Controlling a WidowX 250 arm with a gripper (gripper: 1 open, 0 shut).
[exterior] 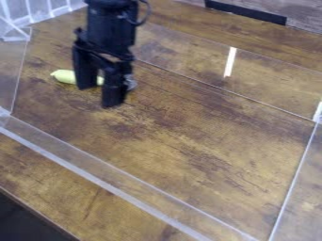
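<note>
My black gripper (pixel 101 83) hangs over the upper left of the wooden surface, blurred, its two fingers apart with part of the pale yellow object seen between them. A pale yellow elongated object (pixel 66 76) lies on the wood just left of and behind it, partly hidden by the gripper. A small silvery piece (pixel 130 84) shows just to the right, mostly hidden behind the gripper.
Clear plastic walls or panels (pixel 229 62) border the wooden work area (pixel 189 141) on its sides. The middle and right of the area are clear. A dark edge shows at the lower left.
</note>
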